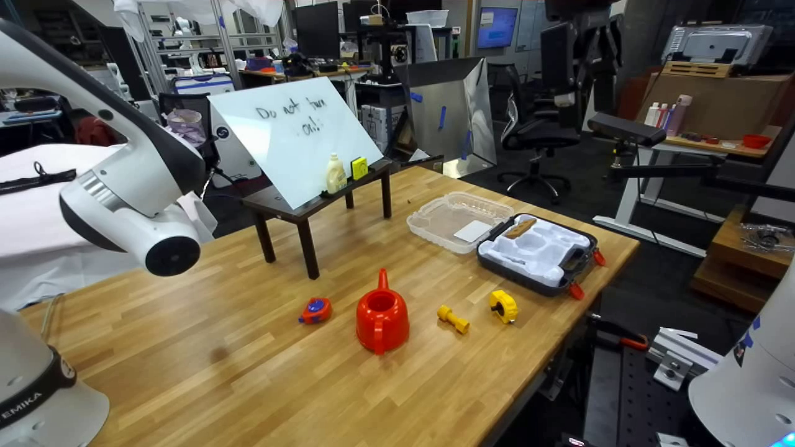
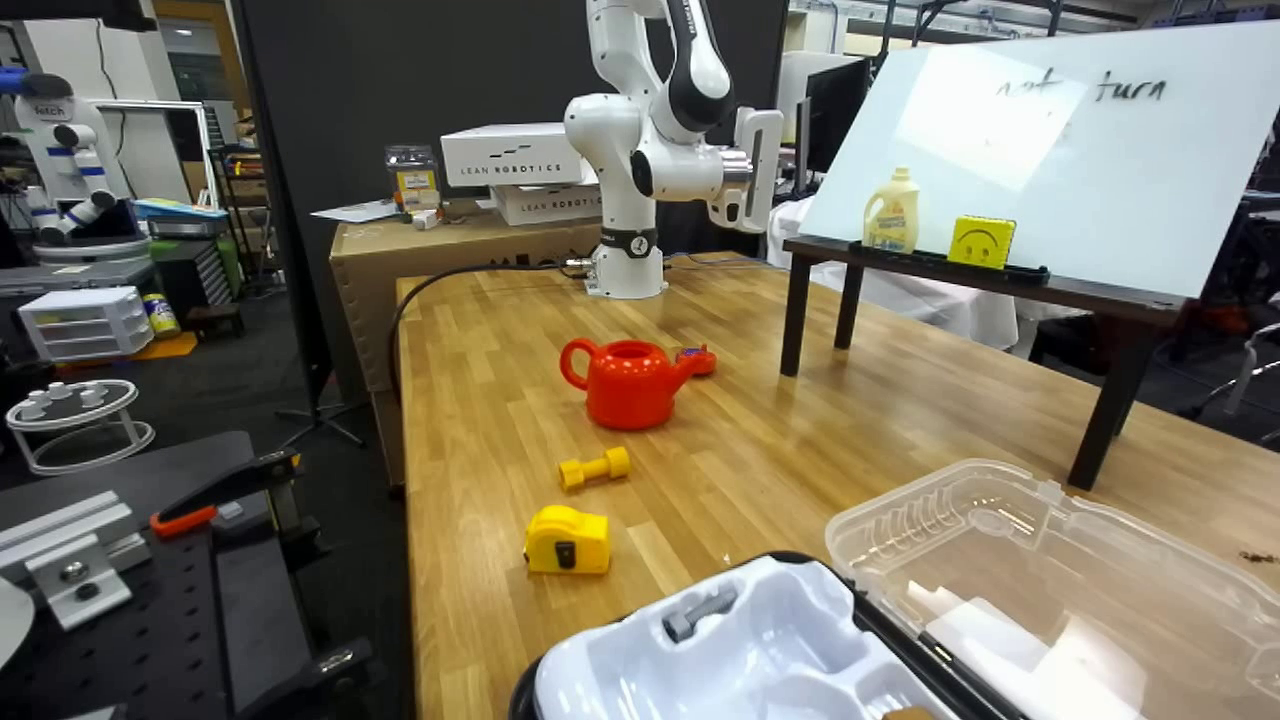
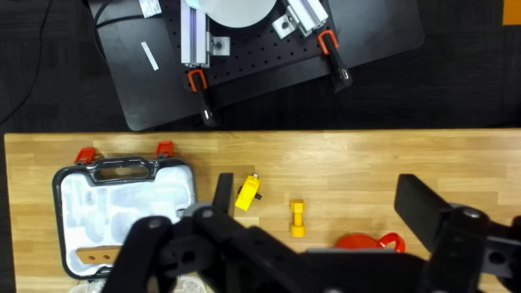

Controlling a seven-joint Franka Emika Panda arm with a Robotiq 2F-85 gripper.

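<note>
In the wrist view my gripper is open, its black fingers spread wide with nothing held between them. It hangs high above the table, clear of everything on it. Below, between the fingers, show a yellow tape measure (image 3: 247, 193) and a yellow dumbbell-shaped piece (image 3: 298, 218). A red teapot (image 3: 356, 241) is partly hidden behind the gripper body; in the first exterior view the whole teapot (image 1: 381, 324) stands upright. A small red-and-blue item (image 1: 316, 310) lies beyond it. The black case (image 3: 122, 210) lies open, its white tray holding a brown piece (image 3: 100, 254).
A whiteboard (image 1: 287, 134) leans on a dark stand (image 1: 305, 246), with a cream bottle (image 1: 335, 172) and yellow block (image 1: 359, 168) on its ledge. A clear lid (image 1: 451, 216) lies beside the case. Another white arm (image 2: 672, 150) stands at the far end. Bare tabletop lies around the teapot.
</note>
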